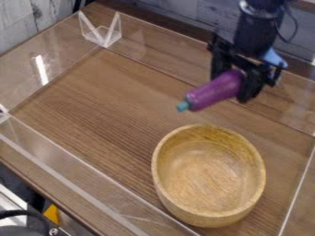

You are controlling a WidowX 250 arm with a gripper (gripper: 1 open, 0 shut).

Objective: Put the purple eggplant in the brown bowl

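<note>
The purple eggplant (218, 90) hangs tilted in the air, its greenish tip (183, 106) pointing down and to the left. My gripper (234, 66), black and slightly blurred, is shut on the eggplant's upper end. Below them, the brown bowl (208, 132) rests on the wooden table, and no contents show inside it. In the picture the eggplant is above the bowl's far rim, clear of it.
A clear, V-shaped plastic piece (101, 30) stands at the back left. Bare wooden table (99, 111) stretches across the left and middle. Black cable and a yellow piece (52, 214) are at the bottom left corner.
</note>
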